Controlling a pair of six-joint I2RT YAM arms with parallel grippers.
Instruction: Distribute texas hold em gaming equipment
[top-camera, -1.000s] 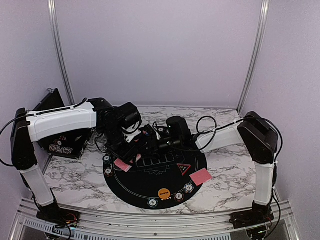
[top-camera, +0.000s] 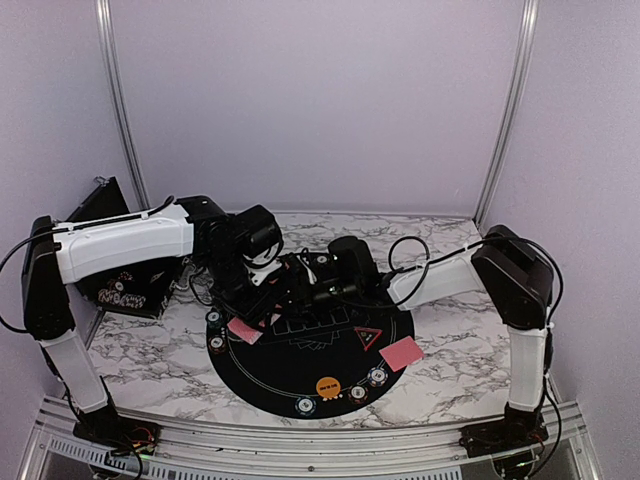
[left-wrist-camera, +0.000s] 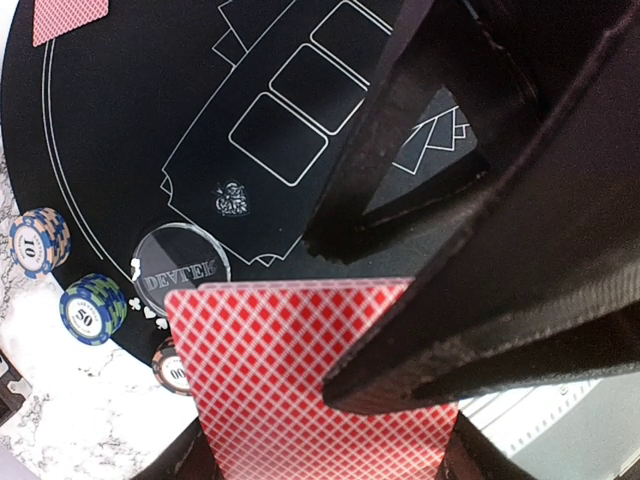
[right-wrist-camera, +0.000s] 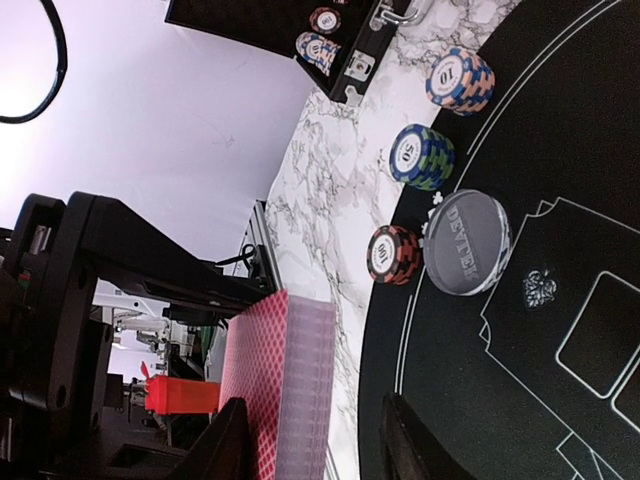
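Observation:
A card deck with a red-and-white lattice back (left-wrist-camera: 290, 370) is gripped upright by my left gripper, whose fingertips show at the bottom of the left wrist view. In the right wrist view the deck's pale edge (right-wrist-camera: 307, 380) stands between the fingers of my right gripper. Those fingers are partly apart: one finger is close by the deck, while the other finger (right-wrist-camera: 397, 440) has a clear gap to it. Both grippers meet above the black poker mat (top-camera: 285, 370). Pink-backed cards lie at the mat's back and right edge (top-camera: 401, 353).
Chip stacks (right-wrist-camera: 421, 157) and a clear dealer button (right-wrist-camera: 467, 243) sit along the mat's edge. An orange disc (top-camera: 328, 387) lies at the front. Far left stands an open chip case (top-camera: 125, 290). Marble table on the right is bare.
My left arm and the things on the mat look unmoved.

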